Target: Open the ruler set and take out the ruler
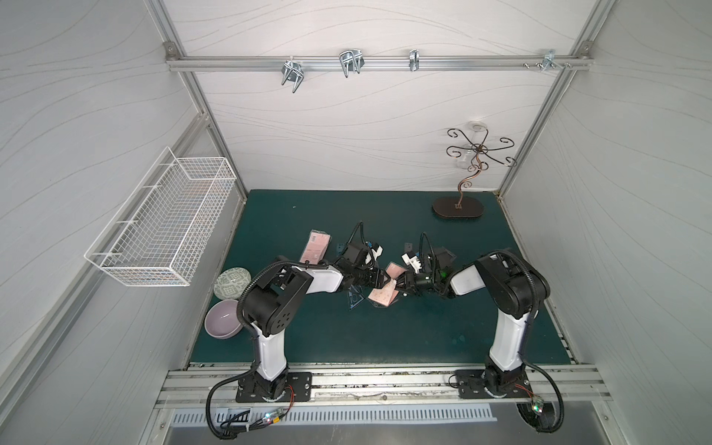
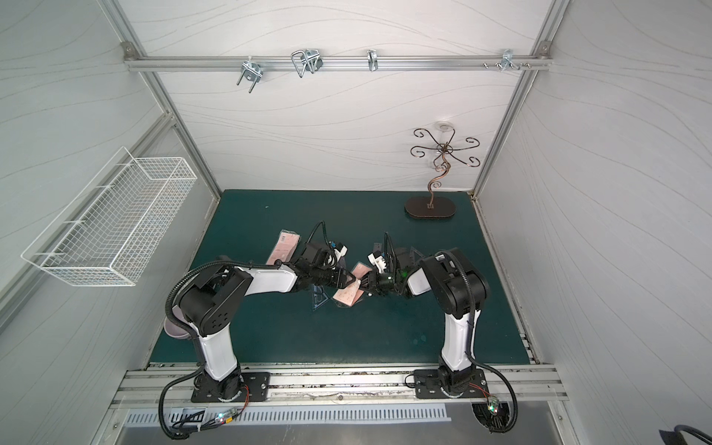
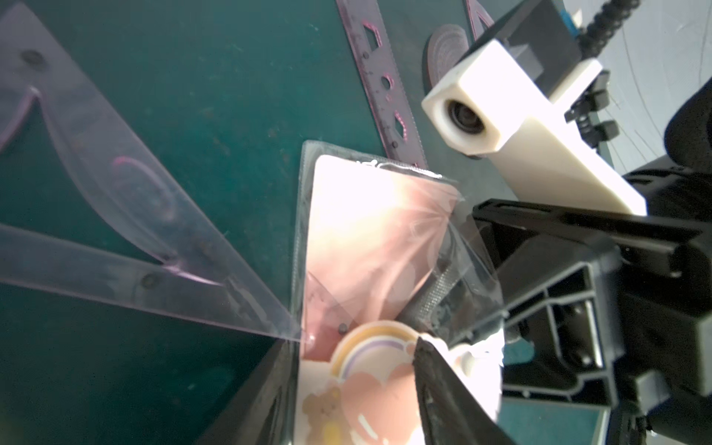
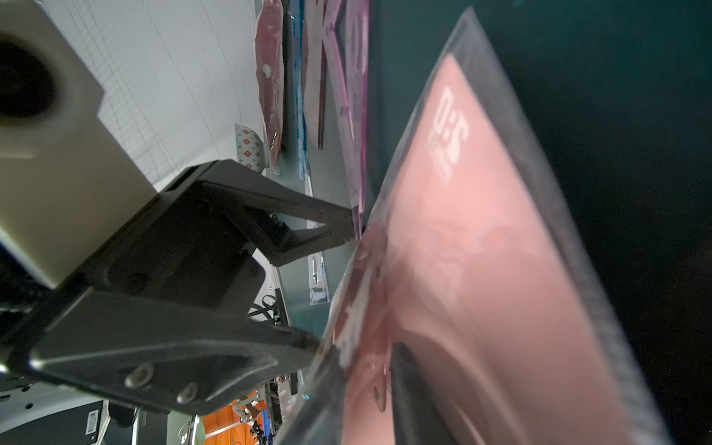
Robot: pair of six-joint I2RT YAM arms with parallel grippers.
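Observation:
The clear pouch with its pink card [image 1: 382,295] lies on the green table between my two grippers. In the left wrist view its rainbow print [image 3: 378,356] shows between the spread fingers of my left gripper. From the right wrist camera, the left gripper's parted fingers [image 4: 326,230] flank the pouch's edge. My right gripper stands open over the pouch [image 4: 467,244], its fingertips blurred. A clear set square [image 3: 163,185] meets the pouch's left edge with its tip; whether that tip is inside cannot be told. A pinkish straight ruler [image 3: 382,81] lies beyond the pouch.
Another pink packet [image 1: 316,247] lies behind the left arm. A round protractor [image 3: 447,52] is behind the pouch. Bowls, including a lilac one [image 1: 222,319], stand at the left; a dark metal stand [image 1: 458,207] is at the back right. The front table area is clear.

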